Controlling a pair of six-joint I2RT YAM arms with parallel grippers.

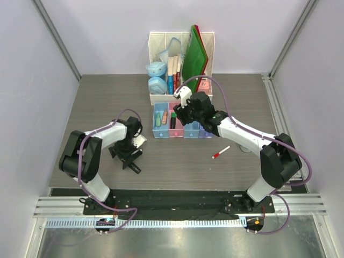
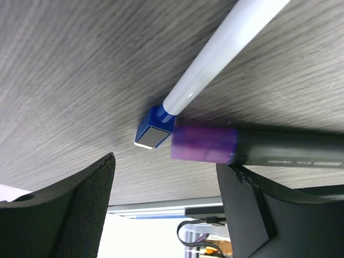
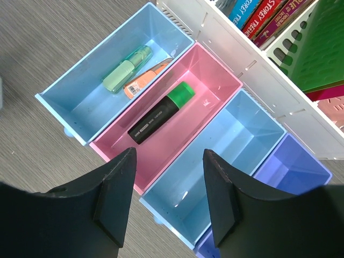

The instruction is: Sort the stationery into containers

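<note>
A black marker with a purple end (image 2: 201,144) lies just beyond my left gripper, its purple tip in front of the gap and its body running right past the right fingertip; I cannot tell whether they touch. The left fingers stand apart. Beside that tip is a white pen with a blue end (image 2: 156,127). From above, the marker (image 1: 133,167) shows partly under the left gripper. My right gripper is open and empty over the bins. A black marker with a green cap (image 3: 160,113) lies in the pink bin (image 3: 217,75).
The left light-blue bin (image 3: 80,88) holds a green bottle (image 3: 126,70) and an orange item (image 3: 141,83). Another light-blue bin (image 3: 226,134) and the purple bin (image 3: 295,166) look empty where visible. A red-and-white marker (image 1: 221,152) lies on clear table at right. Behind stands a white organizer (image 1: 156,45).
</note>
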